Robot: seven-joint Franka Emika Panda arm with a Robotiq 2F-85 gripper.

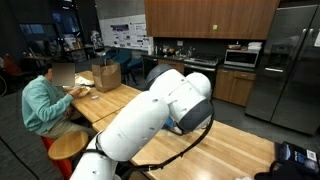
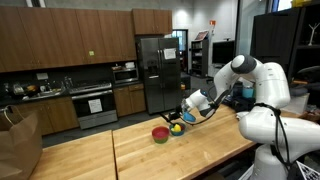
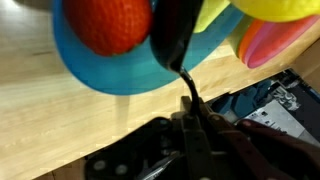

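In the wrist view, my gripper is shut on the thin end of a dark, smooth, long object (image 3: 176, 32); what it is exactly I cannot tell. Beneath it, partly out of frame, is a blue bowl (image 3: 130, 78), with a round red item (image 3: 110, 22) and yellow items (image 3: 270, 8) showing in or over it. Exterior view 2 has the gripper (image 2: 184, 112) low above the bowl with yellow in it (image 2: 177, 129). The arm covers the gripper in exterior view 1.
A red bowl (image 2: 160, 134) stands beside the blue one. A brown paper bag (image 1: 107, 76) is at the table's far end, and a person in green (image 1: 45, 105) sits at its left side. Much of the wooden table (image 1: 225, 150) is bare.
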